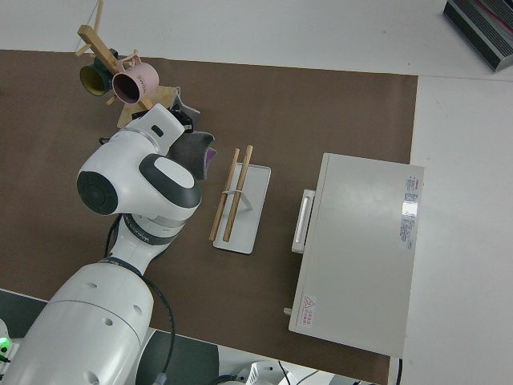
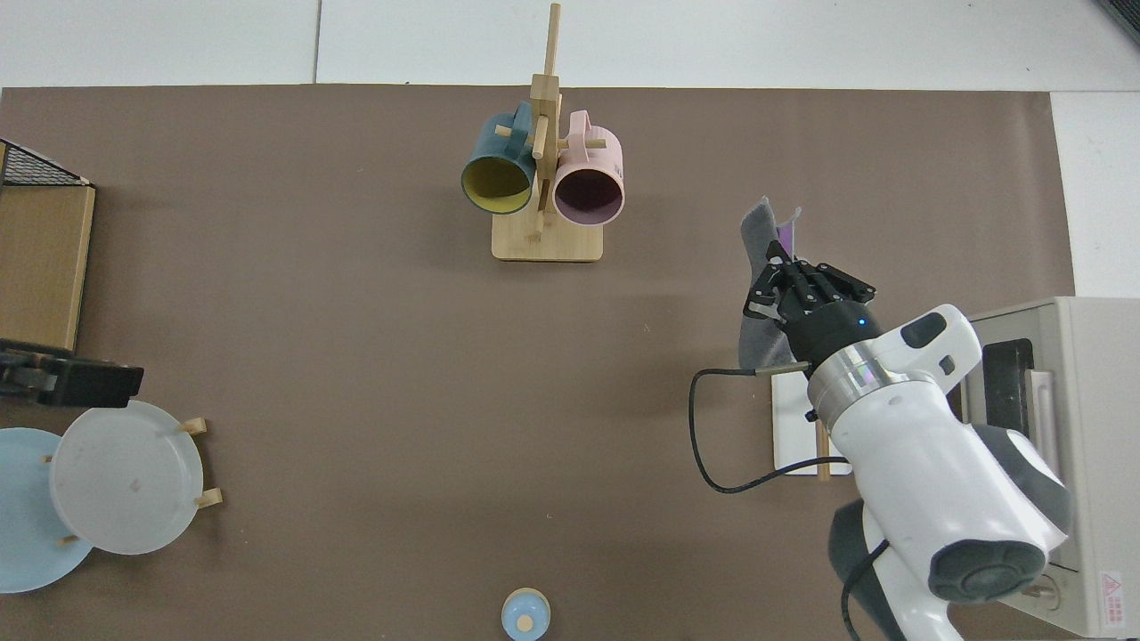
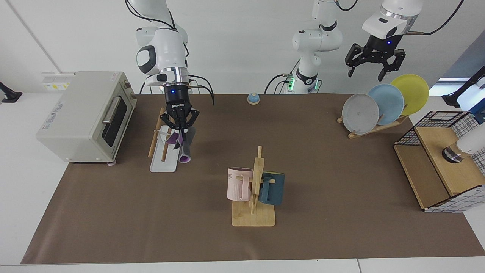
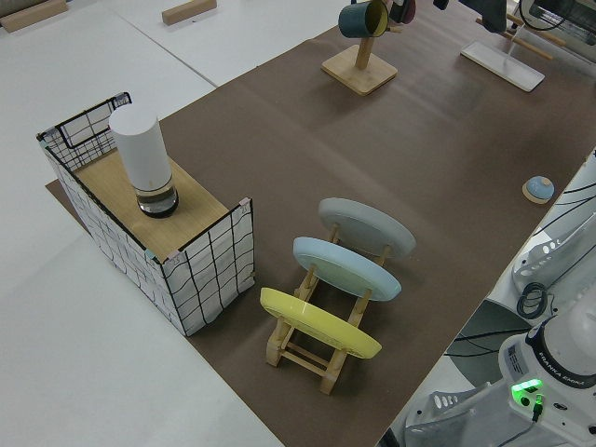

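Observation:
One gripper point(image 3: 180, 127) holds a grey cloth point(image 2: 761, 337) with purple lining point(image 3: 173, 139); it hangs over a white board with wooden posts point(image 3: 160, 164) beside the oven, which it partly hides in the top view. The other gripper point(image 3: 373, 63) is raised at the far side near the plates, with nothing visible between its fingers; in the top view only its dark edge shows at the left.
A stand holds a pink mug point(image 2: 588, 182) and a teal mug point(image 2: 497, 160). Plates point(image 2: 125, 481) stand in a rack near a wire shelf point(image 3: 427, 168). An oven point(image 3: 82, 118) and a small blue object point(image 2: 525, 614) flank clear mat.

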